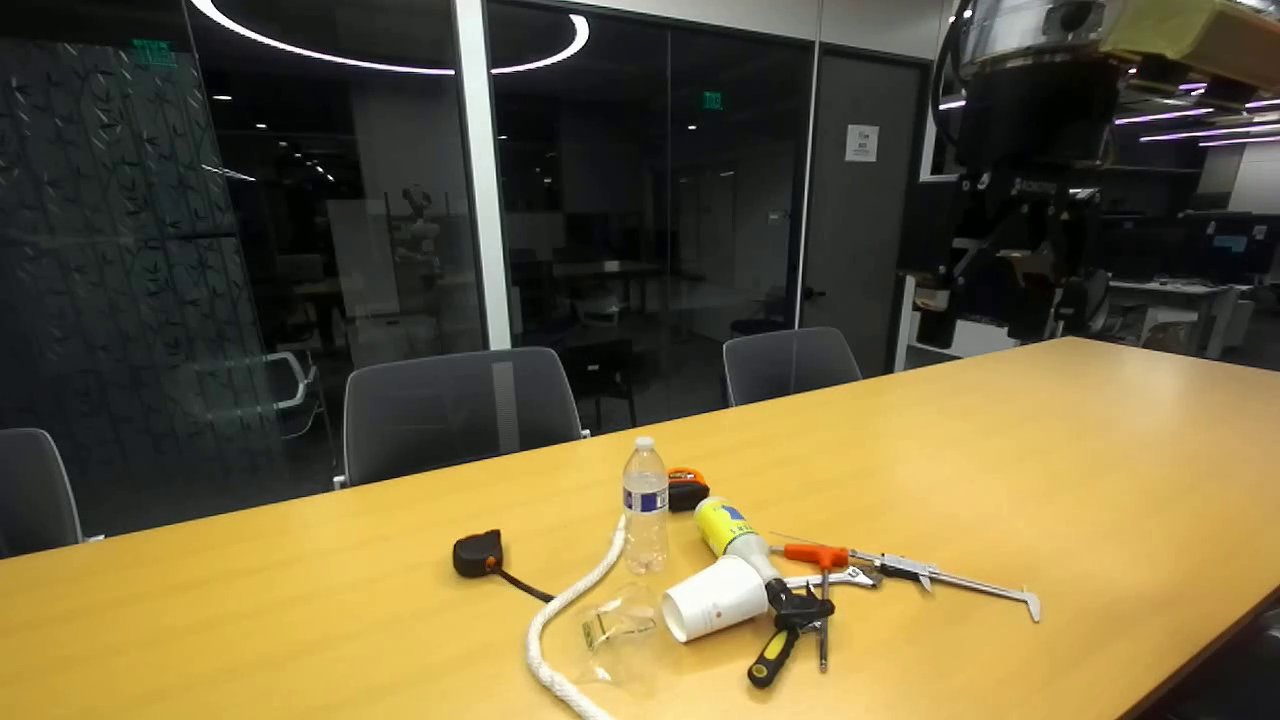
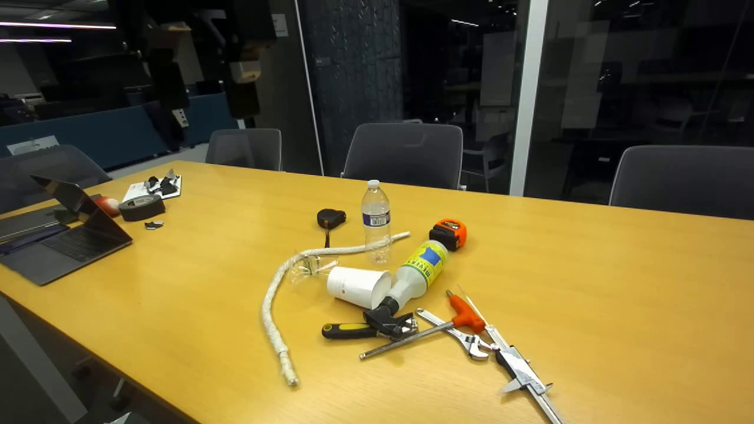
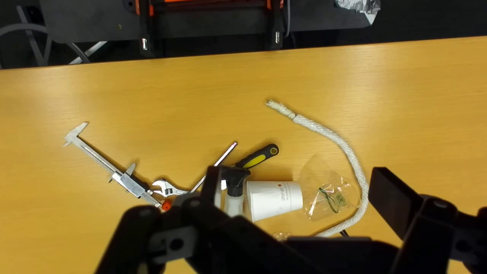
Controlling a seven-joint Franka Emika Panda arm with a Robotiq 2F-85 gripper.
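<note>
High above the table, my gripper point(image 2: 208, 109) stands open, its two fingers point(image 2: 244, 99) well apart and nothing between them. From the wrist, the gripper looks down on a cluster of items. A white paper cup point(image 2: 357, 286) lies on its side, touching a spray bottle point(image 2: 424, 265) with a yellow label. Upright behind them is a clear water bottle point(image 2: 376, 219). A white rope point(image 2: 272, 304) curves around a clear plastic bag point(image 2: 308, 267). Near the spray head are a black-and-yellow handle point(image 2: 347, 331), a red-handled hex key point(image 2: 466, 314), a wrench point(image 2: 470, 344) and calipers point(image 2: 523, 371).
Beyond the cluster sit a black tape measure point(image 2: 330, 218) and an orange one point(image 2: 449, 234). A laptop point(image 2: 81, 237) and a roll of black tape point(image 2: 142, 208) occupy the table's far left. Wide bare table point(image 1: 1020, 444) lies between the cluster and the far right end in exterior view 1.
</note>
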